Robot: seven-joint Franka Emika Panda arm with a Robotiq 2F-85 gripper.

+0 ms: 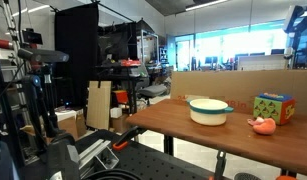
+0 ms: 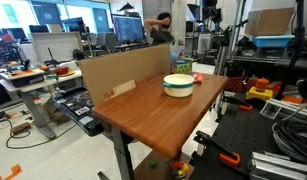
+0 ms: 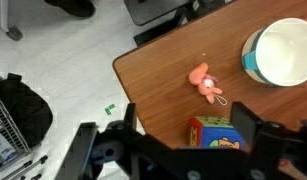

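A white pot with a teal rim stands on the brown wooden table; the wrist view has this pot at the upper right. A pink-red soft toy lies flat near the table edge, apart from the pot, and the same toy shows at right in exterior view 1. Behind it sits a colourful cube. In the wrist view the cube is partly hidden by my gripper, which is open and high above the table, with nothing held between its fingers.
A brown cardboard barrier runs along one side of the table. Much of the tabletop is bare, especially at its near end in exterior view 2. A black platform with cables and tools adjoins the table.
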